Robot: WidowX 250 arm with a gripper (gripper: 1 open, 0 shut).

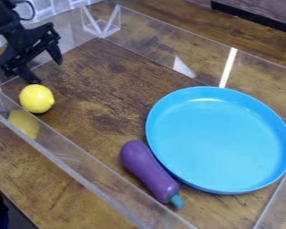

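My black gripper [36, 58] is at the upper left, inside the clear-walled enclosure, above and behind a yellow lemon-like object [37, 98]. Its fingers are dark and blurred against the dark floor, so I cannot tell how far apart they are or whether anything is between them. A purple eggplant [150, 174] lies near the front of the enclosure, and a large blue plate [218, 140] sits on the right.
Clear plastic walls [86, 182] surround the wooden surface, along the left, front and back. The middle of the wooden floor, between the lemon and the plate, is clear.
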